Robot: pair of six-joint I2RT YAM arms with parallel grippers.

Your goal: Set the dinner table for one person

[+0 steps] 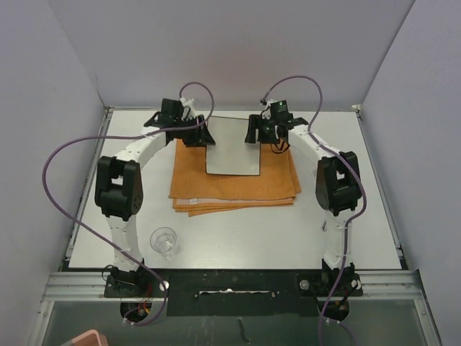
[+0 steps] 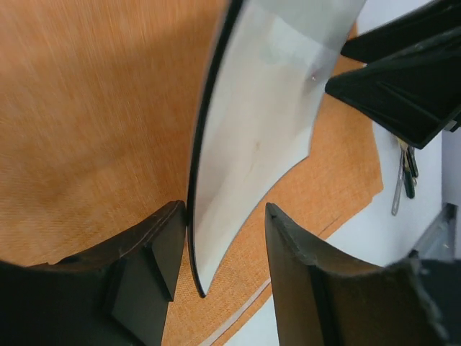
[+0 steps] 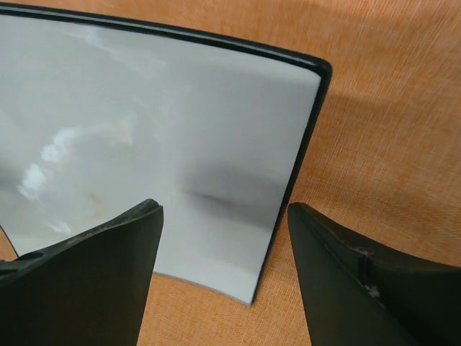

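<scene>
A white square plate with a dark rim (image 1: 232,148) is tilted up over a stack of orange placemats (image 1: 187,189). My left gripper (image 1: 203,128) is at the plate's left side, open; in the left wrist view the rim stands close by one finger of the gripper. At the plate's right side is my right gripper (image 1: 258,128), also open; in the right wrist view the plate's corner (image 3: 238,130) shows between and beyond its fingers. Whether either gripper touches the plate is hard to tell.
A clear glass (image 1: 164,241) stands at the front left. Some cutlery (image 2: 403,173) lies on the white table right of the placemats, mostly hidden by the right arm in the top view. The table's front middle and left edge are clear.
</scene>
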